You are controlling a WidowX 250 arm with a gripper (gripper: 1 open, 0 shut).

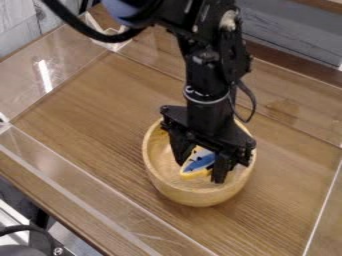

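My black gripper [205,150] reaches down from the top into a round beige bowl [171,183] near the middle of the wooden table. It is shut on a small object [201,162] with blue and yellow on it, which is inside the bowl and partly hidden by the fingers. Whether the object touches the bowl's floor cannot be told.
Bare table [80,120] lies left of the bowl and to its right. A pale raised border runs along the left edge, with dark cables at the lower left.
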